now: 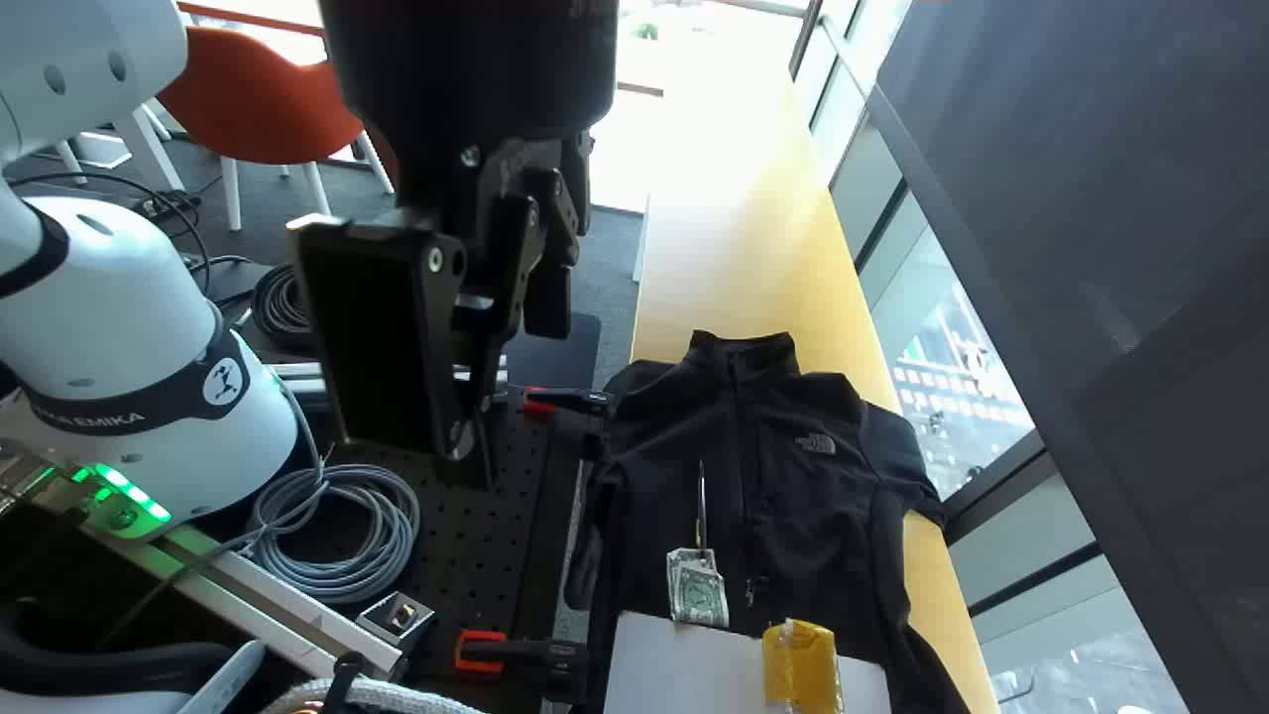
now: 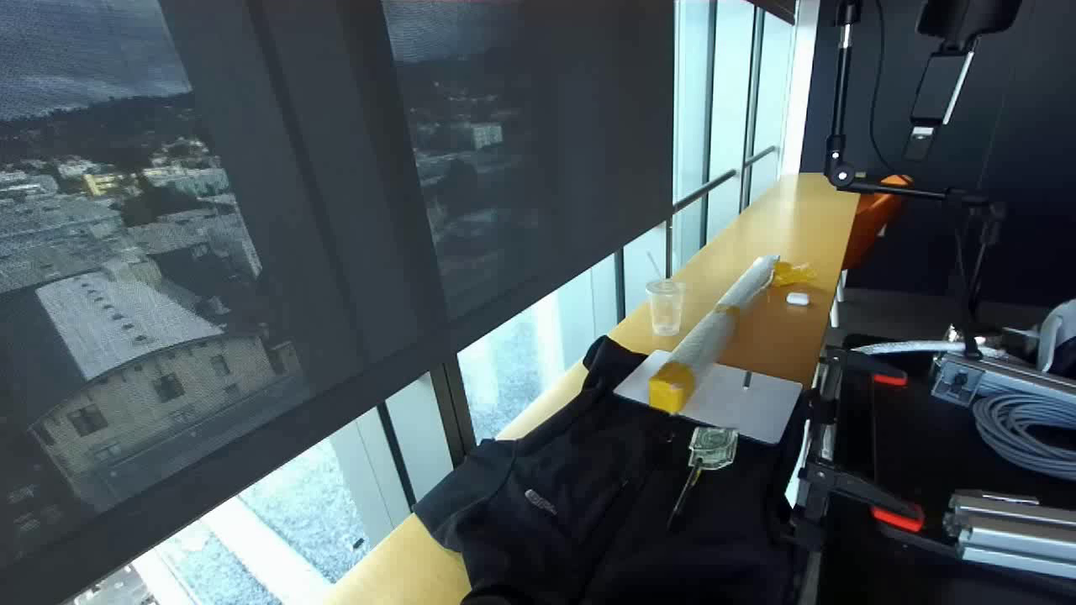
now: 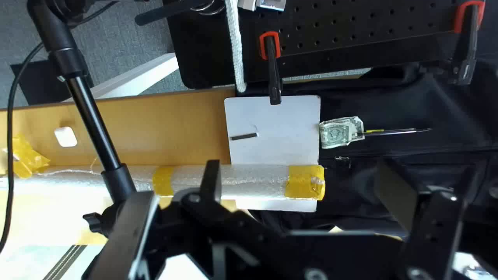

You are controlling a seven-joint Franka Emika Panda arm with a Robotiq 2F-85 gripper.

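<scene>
High above the table, my gripper stands open, with its fingers (image 3: 395, 192) wide apart and nothing held. Below it lies a black jacket (image 1: 785, 476), spread out over the table. A folded dollar bill (image 3: 337, 132) rests on the jacket, touching or nearly touching the edge of a white board (image 3: 275, 121). A thin pen-like stick (image 3: 397, 132) extends from the bill's far side from the board. Across the board lies a long roll in bubble wrap (image 2: 703, 339) with yellow tape at its end (image 2: 671, 387).
Clamps with red tips (image 3: 273, 70) grip the table edge. A clear cup with a straw (image 2: 665, 306) stands beside the roll. A small white case (image 3: 65, 137) sits farther along the wooden table (image 3: 186, 126). A black jointed stand (image 3: 95, 123) crosses the wrist view's left side.
</scene>
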